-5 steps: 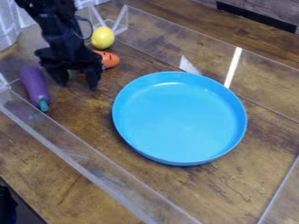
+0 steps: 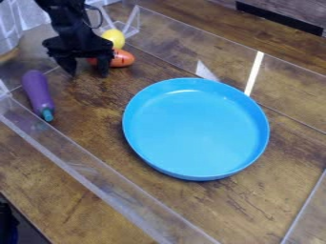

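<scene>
My black gripper (image 2: 86, 57) is at the upper left, fingers pointing down, beside an orange carrot-like object (image 2: 116, 59) that it partly covers. A small yellow object (image 2: 113, 38) lies just behind. A purple eggplant-like object (image 2: 37, 93) with a teal end lies to the lower left. A large blue plate (image 2: 193, 128) sits empty at the centre right. Whether the fingers are open or shut is hard to tell.
Clear plastic walls (image 2: 90, 191) border the wooden surface (image 2: 102, 133) on the left, front and right. The floor between the eggplant and plate is clear.
My gripper has moved back, toward the top of the view.
</scene>
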